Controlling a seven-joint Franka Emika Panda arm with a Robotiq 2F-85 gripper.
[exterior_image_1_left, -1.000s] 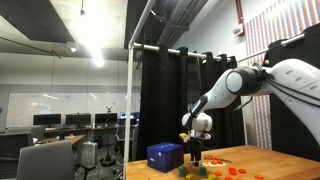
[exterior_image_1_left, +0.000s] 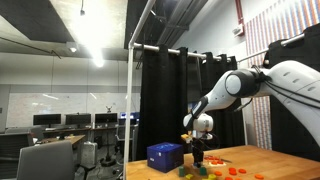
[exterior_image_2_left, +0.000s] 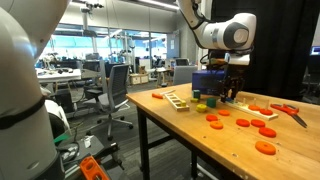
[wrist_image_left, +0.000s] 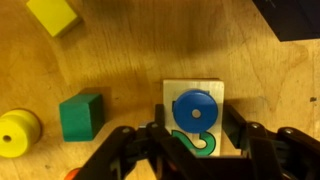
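In the wrist view a pale wooden tile (wrist_image_left: 172, 98) carries a green curved figure (wrist_image_left: 208, 146). On top of it is a round blue piece (wrist_image_left: 195, 111) with a lighter centre. My gripper has one finger at each side of the tile and appears shut on it; the blue piece sits between them, apart from both fingers. In the second exterior view, my gripper (exterior_image_2_left: 226, 98) is low over the table among small coloured pieces, where the tile is hard to make out.
A green block (wrist_image_left: 82, 117), a yellow cylinder (wrist_image_left: 18, 132) and a yellow block (wrist_image_left: 53, 15) lie to the left. Behind stands a blue box (exterior_image_1_left: 165, 156). Red discs (exterior_image_2_left: 265, 148) and a slotted wooden rack (exterior_image_2_left: 178, 103) are on the table (exterior_image_2_left: 187, 123).
The upper arm looks slightly shifted; the gripper remains low at nearly the same spot over the table. The blue box and coloured pieces have not visibly moved.
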